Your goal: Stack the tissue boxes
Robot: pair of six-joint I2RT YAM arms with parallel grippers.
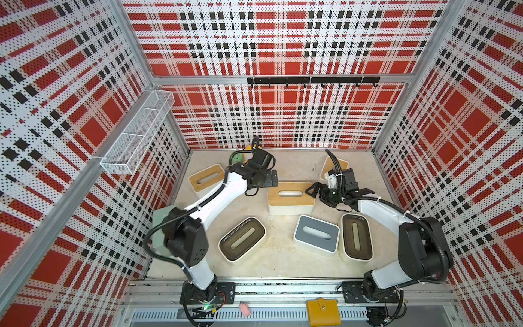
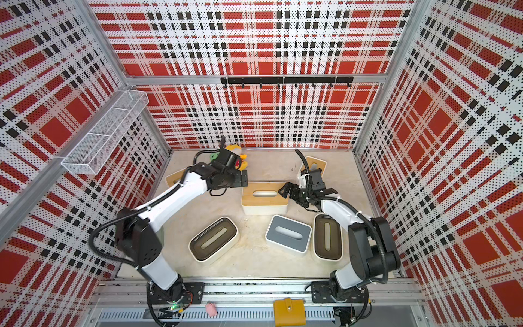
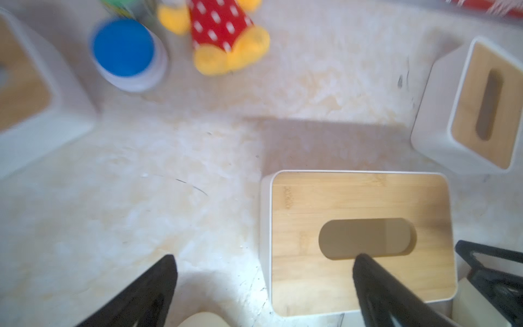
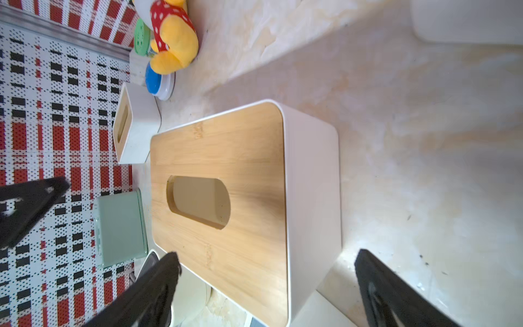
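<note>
A white tissue box with a wooden lid [image 1: 291,202] stands at the middle of the table. My left gripper is open at its left end, with nothing gripped. At its right end my right gripper is also open; the box's near corner shows between and beyond its fingers in the right wrist view, and I see no grip on it. Two brown-lidded boxes [image 1: 242,239] and a grey-lidded box [image 1: 317,233] stand in front. Another wooden-lidded box [image 1: 207,178] lies back left, and a smaller one [image 3: 485,106] back right, partly behind my right arm.
A plush toy [image 3: 223,32] and a blue-lidded jar [image 3: 124,51] are at the back, left of centre. A pale green box [image 4: 121,229] stands at the left edge, mostly behind my left arm. The front centre between the left brown-lidded and grey-lidded boxes is bare.
</note>
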